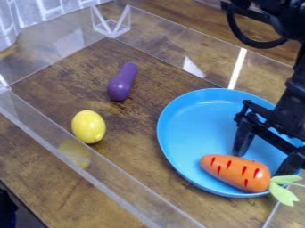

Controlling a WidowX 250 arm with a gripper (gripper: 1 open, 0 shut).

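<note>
An orange toy carrot [236, 171] with red stripes and pale green leaves lies in a blue bowl [191, 125] at the right. Over the bowl, just above and behind the carrot, hangs my black gripper [265, 148]; its fingers are spread apart, and nothing shows between them.
A purple eggplant [123, 82] lies on the wooden board at the upper left. A yellow egg-shaped toy [88, 126] lies lower left. Clear plastic walls run along the left and front, and bare wood lies between the toys.
</note>
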